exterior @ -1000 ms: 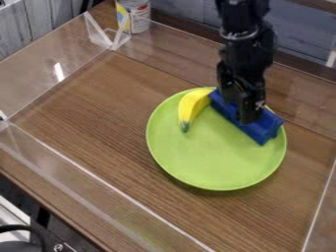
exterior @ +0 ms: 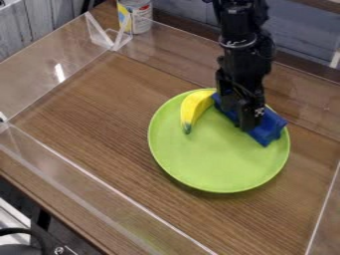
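A green round plate [exterior: 210,161] lies on the wooden table, holding a yellow banana [exterior: 194,107] on its left and a blue block [exterior: 268,127] on its right. My black gripper [exterior: 244,112] reaches down from the top onto the left end of the blue block, its fingers open. Whether they touch the block is hard to tell, as the arm hides that end.
A can [exterior: 133,17] and a clear plastic item [exterior: 106,32] sit at the back left. The left part of the table [exterior: 93,120] is clear. A dark cable runs at the bottom left.
The gripper has shifted slightly at the blue block and the arm above it looks a little more upright. The plate, banana and block look unmoved.
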